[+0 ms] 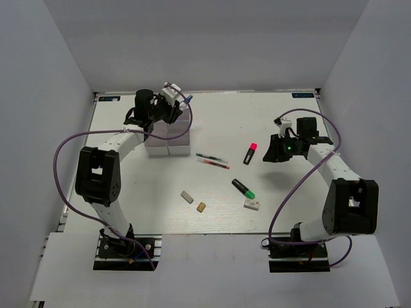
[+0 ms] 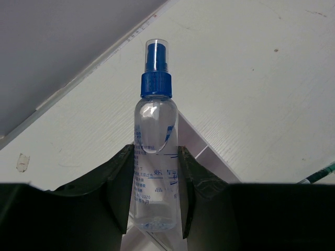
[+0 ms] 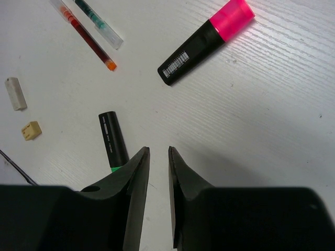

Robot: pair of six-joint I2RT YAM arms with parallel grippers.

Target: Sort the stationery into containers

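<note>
My left gripper is shut on a clear spray bottle [image 2: 156, 125] with a blue cap, held over the white compartmented container [image 1: 180, 145]. My right gripper stands part open and empty, above the table's right side. Out on the table lie a pink highlighter [image 3: 193, 52], a green highlighter [image 3: 112, 136], a teal pen [image 1: 210, 157], a red pen [image 1: 215, 163], a grey eraser [image 1: 187, 197], a tan block [image 1: 201, 207] and a white eraser [image 1: 252, 205].
The table [image 1: 122, 192] is clear at front left and at back centre. Walls border both sides and the back.
</note>
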